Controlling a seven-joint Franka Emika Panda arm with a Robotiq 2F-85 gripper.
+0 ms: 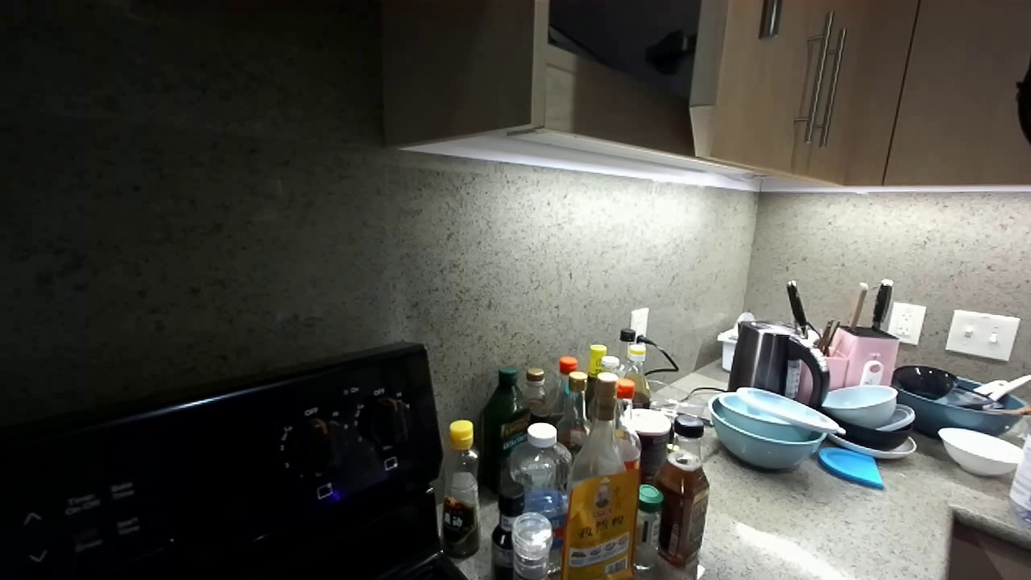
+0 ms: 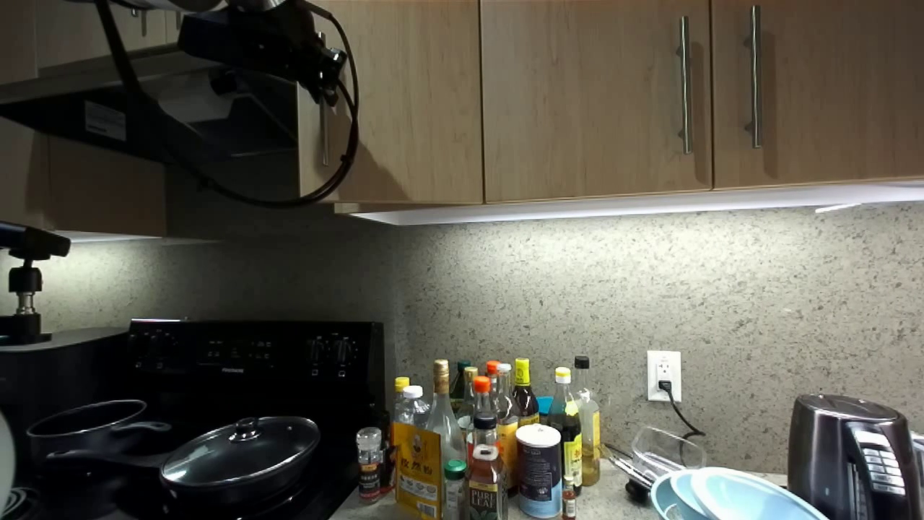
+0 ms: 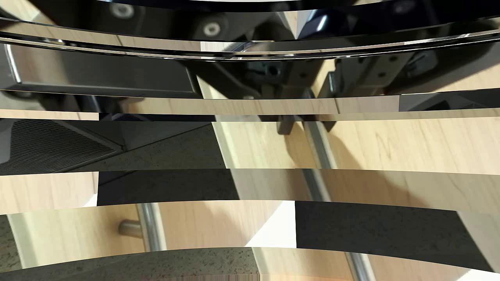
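A wooden cabinet door (image 2: pixel 398 104) with an upright metal bar handle (image 2: pixel 325 139) hangs at the upper left in exterior view 2. My gripper (image 2: pixel 327 85) is at the upper part of this handle. The wrist picture is broken into shifted strips, but there the bar (image 3: pixel 321 147) runs between my dark fingers, and the gripper looks shut on it. Exact contact is hidden by the broken strips. In exterior view 1, a pale vertical door edge (image 1: pixel 708 53) stands out beside a dark area under the upper cabinet line.
A range hood (image 2: pixel 225 130) is close to the arm, whose loose cable (image 2: pixel 346 165) hangs down. Below stand a stove with a lidded pan (image 2: pixel 242 459), several bottles (image 2: pixel 442 425), a kettle (image 2: pixel 853 451) and blue bowls (image 1: pixel 763 435). Air before the backsplash is free.
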